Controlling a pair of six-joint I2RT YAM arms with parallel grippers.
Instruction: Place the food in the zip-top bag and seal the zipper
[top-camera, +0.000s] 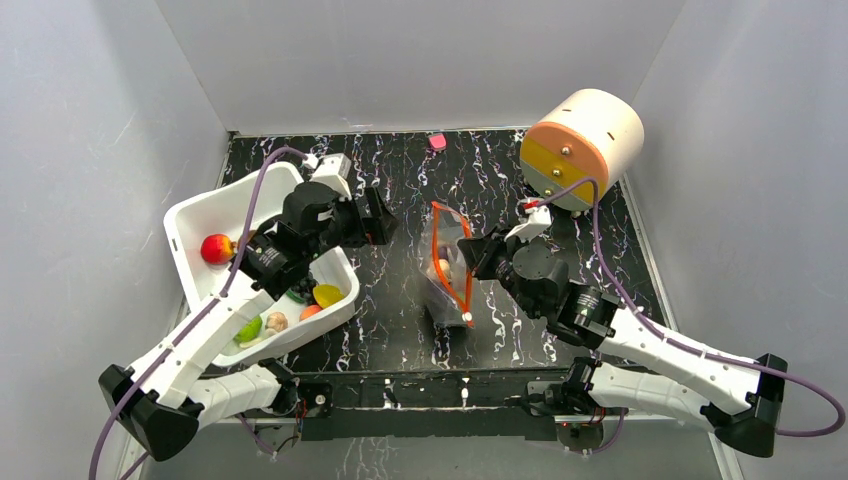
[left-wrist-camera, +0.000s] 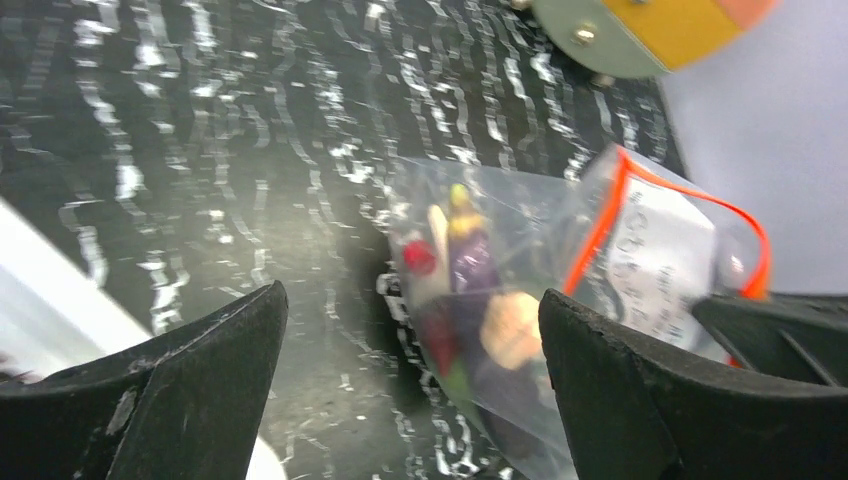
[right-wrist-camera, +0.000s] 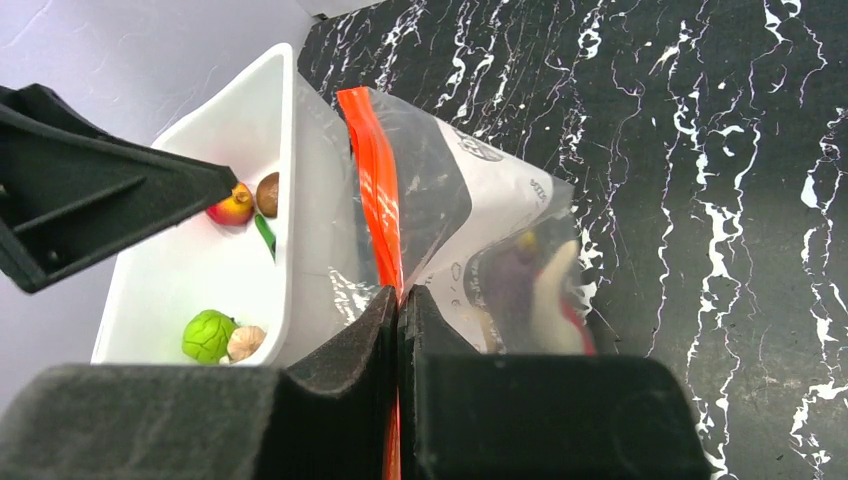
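In the middle of the table stands a clear zip top bag (top-camera: 432, 290) with an orange rim (top-camera: 440, 262). Food shows through its wall in the left wrist view: a purple item (left-wrist-camera: 470, 262), a red one (left-wrist-camera: 420, 257) and a pale round one (left-wrist-camera: 512, 330). My right gripper is shut on the orange-edged side of the bag's mouth. The mouth gapes in a narrow loop. To the bag's left and apart from it, my left gripper (top-camera: 385, 215) is open, with nothing between its fingers.
A white bin (top-camera: 185, 215) at the left holds several toy foods, among them a red fruit (top-camera: 216, 249) and a yellow one (top-camera: 327, 295). A striped drum (top-camera: 585, 145) stands at the back right, and a pink block (top-camera: 437, 142) at the back.
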